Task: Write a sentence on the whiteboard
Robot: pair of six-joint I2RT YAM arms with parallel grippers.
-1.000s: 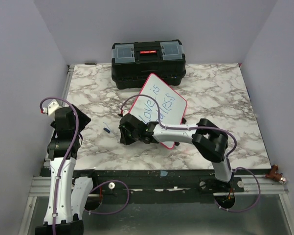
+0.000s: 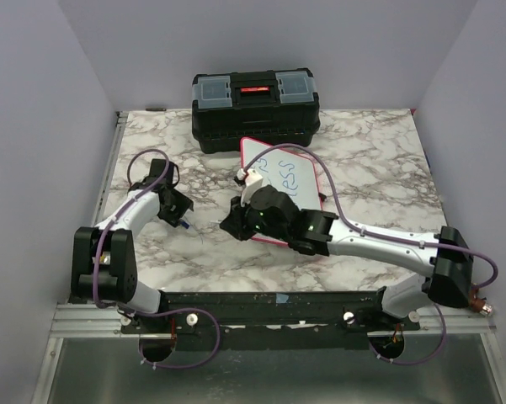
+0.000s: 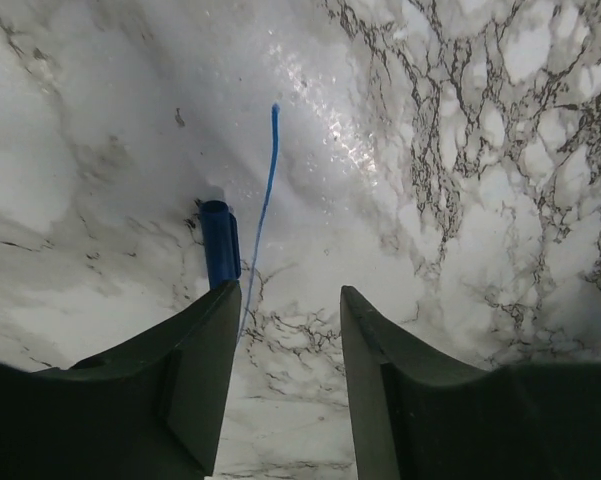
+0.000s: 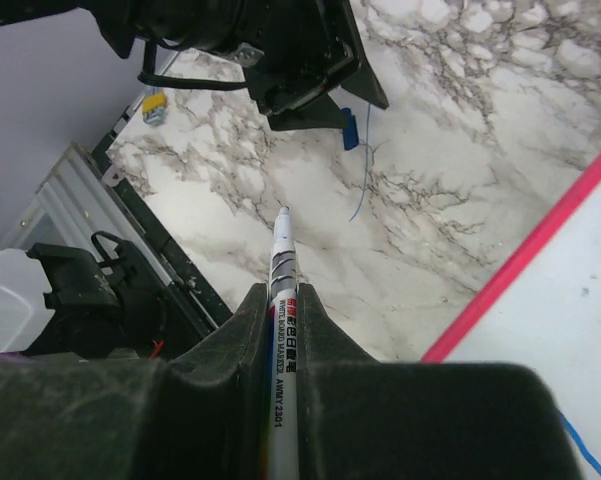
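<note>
A white marker (image 4: 282, 262) points its tip away from my right gripper, which is shut on its barrel. The small blue cap (image 3: 218, 238) lies loose on the marble table. Close above it hangs my left gripper, part open, with the cap near its left finger (image 3: 215, 335) and nothing held. In the top view, the left gripper (image 2: 183, 215) is left of the whiteboard and the right gripper (image 2: 227, 225) is over its front part. Blue writing shows on the red-edged board, "is" and "ess" legible; the right arm hides the rest.
A thin blue line (image 3: 266, 200) runs along the table beside the cap. Behind the board stands a black toolbox (image 2: 255, 114). Marble surface (image 2: 379, 177) is clear to the right. The two grippers are fairly close together.
My left gripper has come rightward from the left edge to over the cap. The right gripper, marker in hand, has moved slightly right, and the whiteboard has turned counterclockwise.
</note>
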